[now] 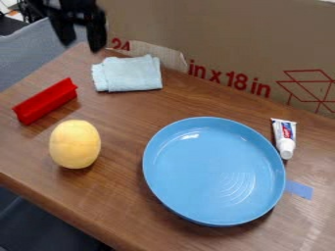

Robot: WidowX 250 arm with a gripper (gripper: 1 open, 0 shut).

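Note:
My gripper (76, 34) is high at the top left, blurred and partly cut off by the frame's top, with its fingers apart and nothing visible between them. Below it on the wooden table lies a red rectangular block (46, 101). A folded pale blue cloth (127, 74) sits to its right, a yellow rounded object (74, 144) lies lower left, and a large blue plate (214, 171) occupies the right half of the table.
A toothpaste tube (285, 138) lies right of the plate, near a piece of blue tape (300, 191). A cardboard box (236, 44) stands along the back. The middle of the table is otherwise clear.

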